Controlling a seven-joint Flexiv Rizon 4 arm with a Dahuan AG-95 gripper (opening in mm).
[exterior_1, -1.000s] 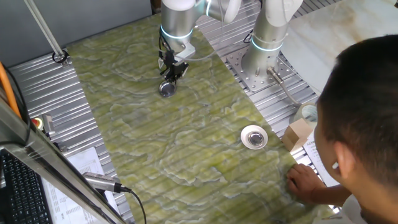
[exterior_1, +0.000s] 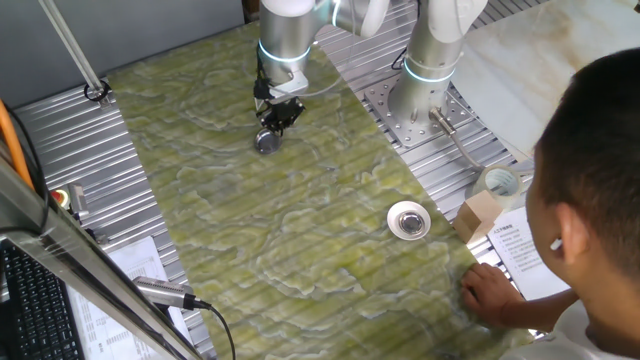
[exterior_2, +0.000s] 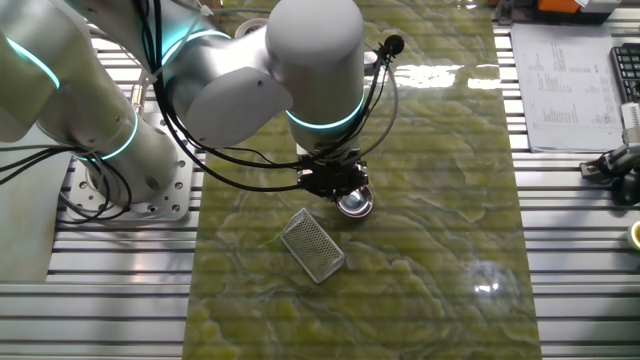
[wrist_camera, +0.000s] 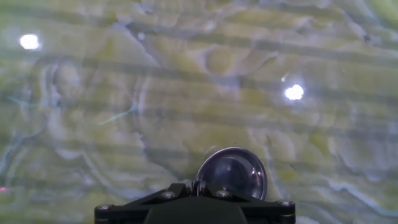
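Note:
A small shiny metal bowl (wrist_camera: 233, 174) lies at the lower middle of the wrist view. My gripper has its fingers close together at the bowl's left edge, apparently shut on the rim. In exterior view 1, the bowl (exterior_1: 267, 142) sits just below the black gripper (exterior_1: 279, 118); exterior view 2 shows the bowl (exterior_2: 356, 204) beside it too. Whether the bowl's underside touches the table cannot be told. A perforated metal grater (exterior_2: 313, 246) lies flat near the gripper. Another round metal piece (exterior_1: 409, 223) rests in a white dish (exterior_1: 396, 232).
The green marbled table (exterior_1: 290, 265) is mostly bare. A person's hand (exterior_1: 490, 293) rests on its right edge, near a cardboard block (exterior_1: 476, 216) and a tape roll (exterior_1: 498, 182). My own arm's base (exterior_1: 415, 105) stands beyond the edge.
The gripper's black fingers and linkage have shifted slightly and look lower and wider beside the bowl. The bowl has moved very little. The person's head has moved to the right.

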